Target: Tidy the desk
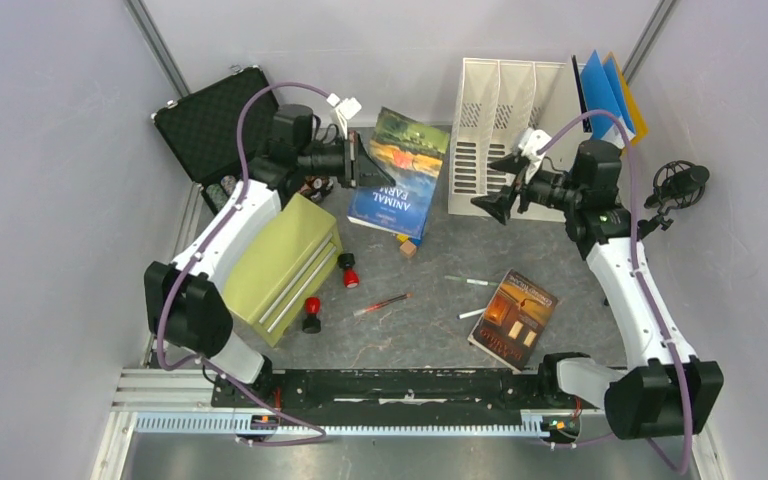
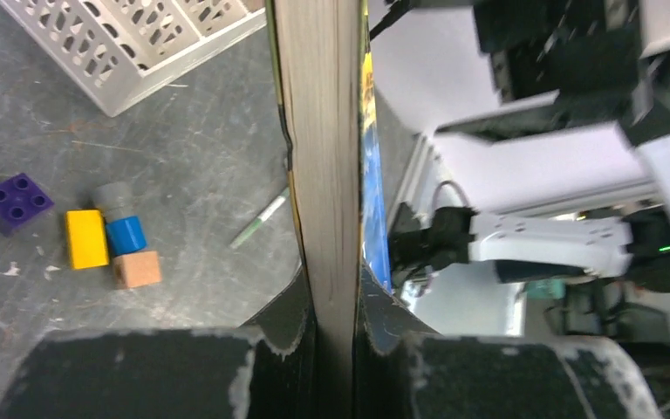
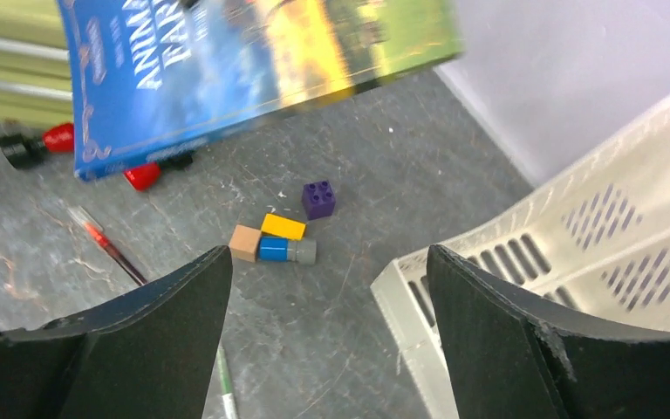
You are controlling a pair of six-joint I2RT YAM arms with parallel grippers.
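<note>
My left gripper is shut on the blue Animal Farm book, raised at the middle back; its page edge runs between the fingers in the left wrist view. My right gripper stands open, empty, in front of the white file organizer. A brown book lies at the front right. A purple brick, yellow block, blue cylinder and wooden cube lie loose on the desk, with pens nearby.
At left are an open black case, a green box and red-black stamps. Blue and yellow folders stand at the back right, a microphone at the right. The front middle is fairly clear.
</note>
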